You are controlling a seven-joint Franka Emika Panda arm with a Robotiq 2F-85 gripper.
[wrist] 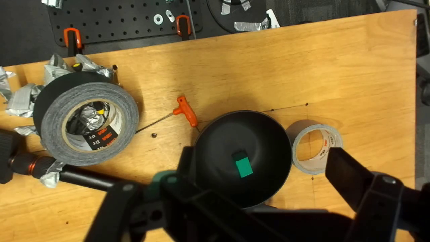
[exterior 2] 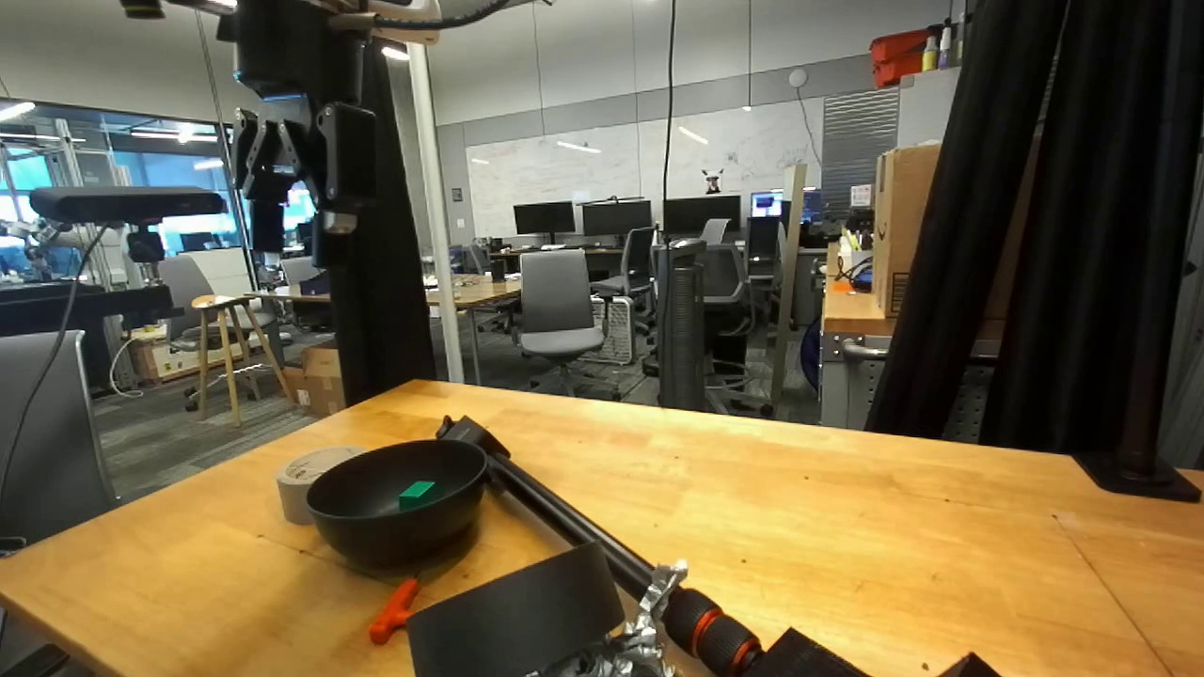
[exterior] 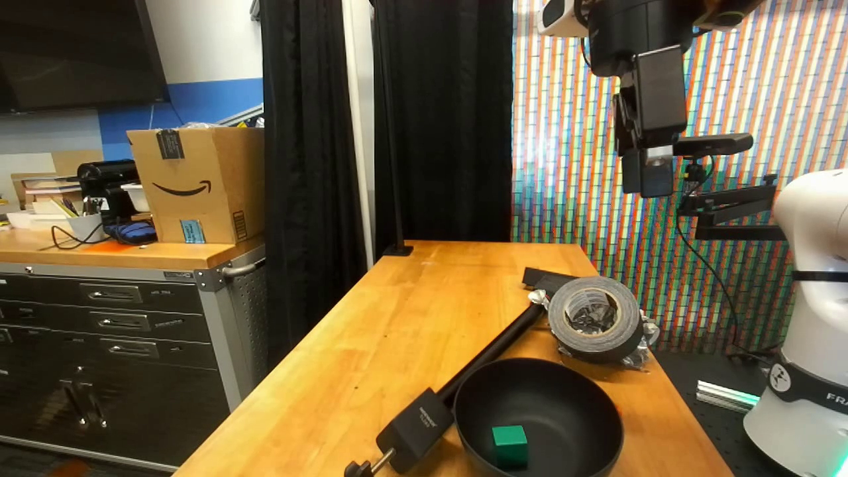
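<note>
A small green block (exterior: 510, 446) rests inside a black bowl (exterior: 578, 409) on the wooden table. From above, the wrist view has the block (wrist: 244, 167) near the middle of the bowl (wrist: 225, 133). High over the tabletop hangs my gripper (exterior 2: 302, 239), well clear of everything on it. Its two fingers stand wide apart in the wrist view, and only air lies between them, with the bowl far below. Part of the bowl's lower left edge is hidden there by the gripper.
Against the bowl stands a grey tape roll (wrist: 336, 141). An orange-handled hex key (wrist: 186, 111) lies close by, and a large black tape roll (wrist: 131, 117) sits further left. A black pole (exterior: 497, 347) runs past the bowl. Bare wood (exterior 2: 903, 519) spreads beyond the pole.
</note>
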